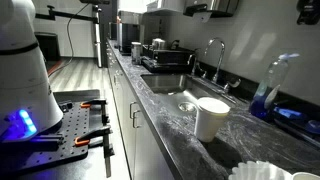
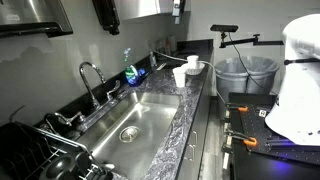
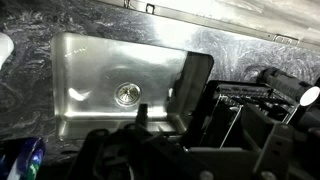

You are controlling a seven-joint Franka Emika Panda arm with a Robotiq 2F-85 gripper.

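Observation:
In the wrist view my gripper shows as dark shapes along the bottom edge, its fingers apart and no object seen between them. Beneath it lies a steel sink (image 3: 130, 62) with a round drain; the basin looks empty. A white cup (image 1: 211, 118) stands upright on the dark counter beside the sink, and it shows at the far end of the sink in exterior view 2 (image 2: 180, 76). Only a white edge of what looks like this cup (image 3: 5, 46) enters the wrist view at the left.
A tall faucet (image 2: 93, 78) rises behind the sink. Clear and blue bottles (image 1: 268, 92) stand near the wall, and a white ribbed bowl (image 1: 258, 172) sits at the near counter end. A black dish rack (image 3: 240, 105) with dark items flanks the sink. Bare counter (image 1: 165, 110) runs along the front.

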